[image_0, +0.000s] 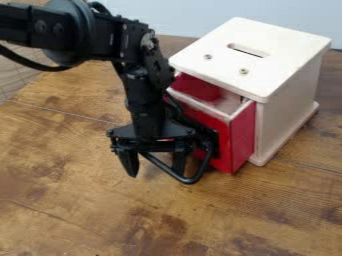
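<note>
A cream wooden box (283, 118) with a slot and two screws on its top stands on the table, its red front drawer pulled partly out, with red visible inside at the upper left. My black gripper (152, 158) points down just left of the drawer, low over the tabletop and open. Nothing visible is held between its fingers. A black U-shaped handle sticks out by the gripper from the drawer, partly covering it.
The brown wooden table (94, 215) is clear in front of the box and to the left. A white wall or surface lies behind the table at the top.
</note>
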